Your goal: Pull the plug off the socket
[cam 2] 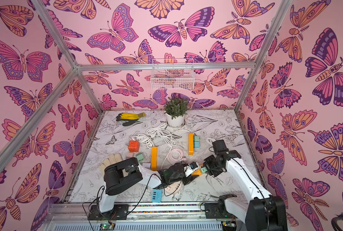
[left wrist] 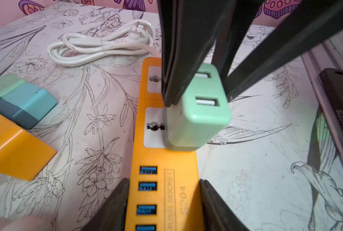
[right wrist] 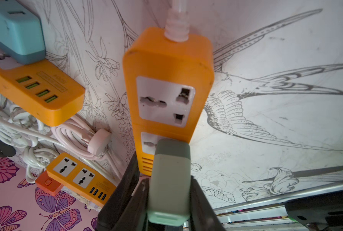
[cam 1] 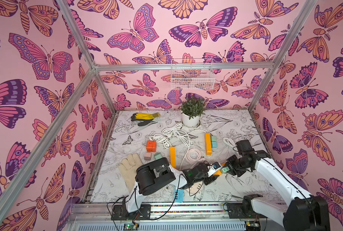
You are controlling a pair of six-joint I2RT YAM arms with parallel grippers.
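Observation:
An orange power strip (left wrist: pixel 152 154) with USB ports and socket faces lies in front of my left gripper, which is shut on its near end. A mint-green plug block (left wrist: pixel 202 123) with USB slots sits on the strip's socket face, beside a visible socket. My right gripper is shut on that green block, its dark fingers coming down from above in the left wrist view. In the right wrist view the strip (right wrist: pixel 167 57) runs on beyond the block to a white cable; whether the plug is still seated I cannot tell.
Other orange strips (cam 1: pixel 208 144), teal and green blocks, an orange cube (cam 1: pixel 151 146), coiled white cables, a beige glove (cam 1: pixel 129 169), yellow-black gloves and a potted plant (cam 1: pixel 191 111) crowd the left and back. The table right of the held strip is fairly clear.

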